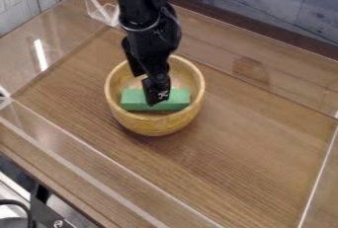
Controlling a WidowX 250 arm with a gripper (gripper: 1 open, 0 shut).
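A yellow bowl (154,123) stands on the wooden table near the middle of the view. Inside it lies a green block (175,102). The black gripper (150,80) comes down from the top and hangs open over the block, its lower fingers inside the bowl's outline. Whether it touches the block is unclear.
The wooden table (251,163) is bare to the right and in front of the bowl. A pale wall runs along the back. Clear plastic pieces sit at the upper left edge, and dark cables show at the lower left corner.
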